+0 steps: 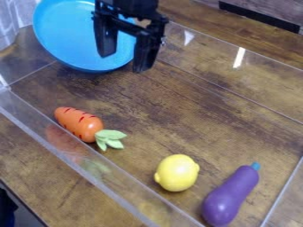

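Note:
My black gripper [126,49] hangs over the blue bowl [66,44] at the upper left, its fingers apart with nothing visible between them. An orange toy carrot [80,122] with green leaves lies at the left. A yellow lemon [176,173] rests at the lower middle, and a purple eggplant [228,198] at the lower right, all on the wooden surface.
A clear raised edge runs diagonally along the lower left, with another at the right. The middle and upper right of the wooden surface [219,97] are bare.

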